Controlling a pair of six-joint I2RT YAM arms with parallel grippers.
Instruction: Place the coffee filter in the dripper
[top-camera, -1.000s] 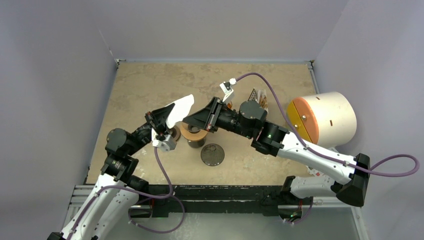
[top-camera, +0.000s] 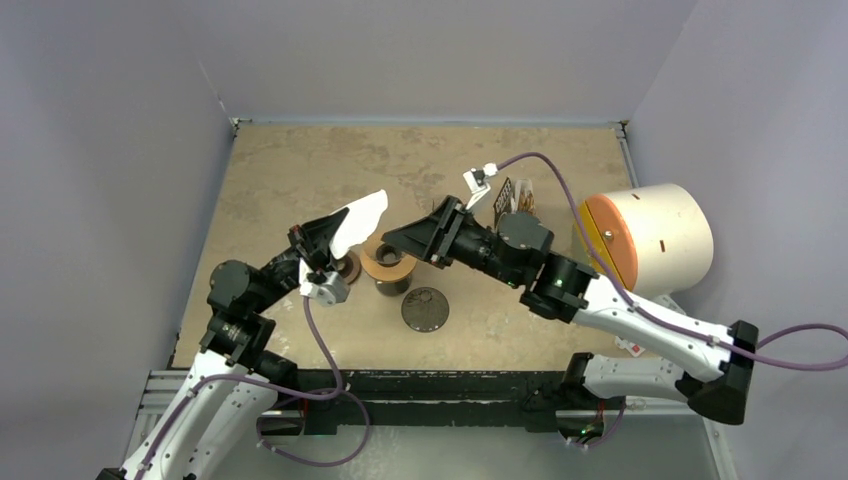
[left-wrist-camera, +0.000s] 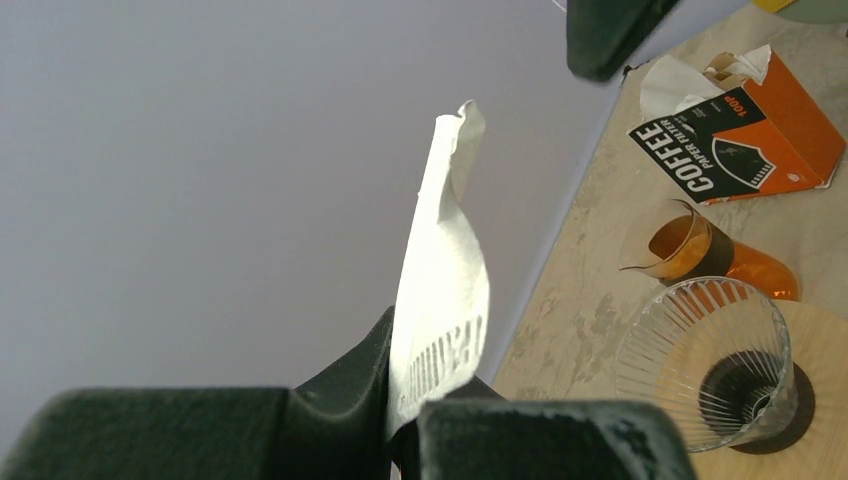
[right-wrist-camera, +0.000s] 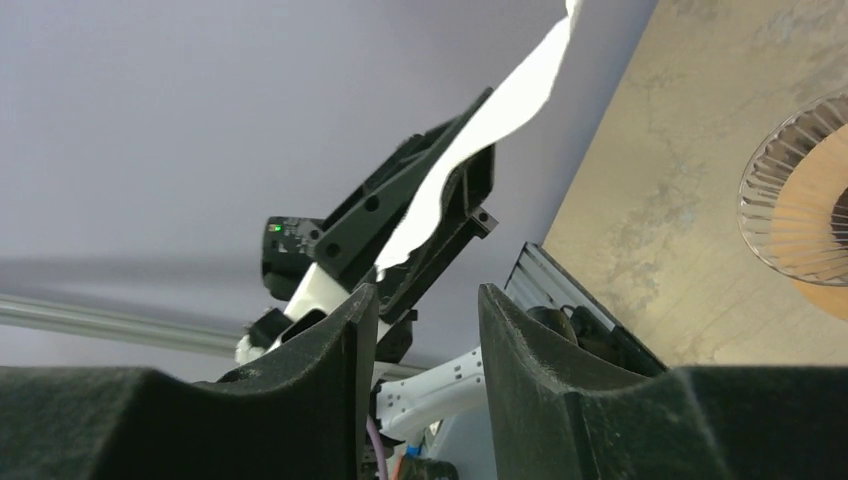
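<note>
Pinched in my left gripper (top-camera: 338, 222) is a white paper coffee filter (left-wrist-camera: 440, 270), held up above the table and seen nearly edge-on in both wrist views. A clear ribbed glass dripper stands on a wooden ring; the right wrist view shows part of its rim (right-wrist-camera: 765, 175) at the right edge. My right gripper (top-camera: 390, 240) hangs above the dripper with its fingers open and nothing between the fingers, a little to the right of the filter. From above, the right gripper partly covers the dripper.
An orange and black coffee filter box (left-wrist-camera: 745, 145) stands behind an orange-tinted glass vessel (left-wrist-camera: 720, 255). A round dark disc (top-camera: 425, 309) lies on the table, and a cream cylinder (top-camera: 655, 238) sits at the right. The table's far left is clear.
The left arm and its filter have stayed nearly still.
</note>
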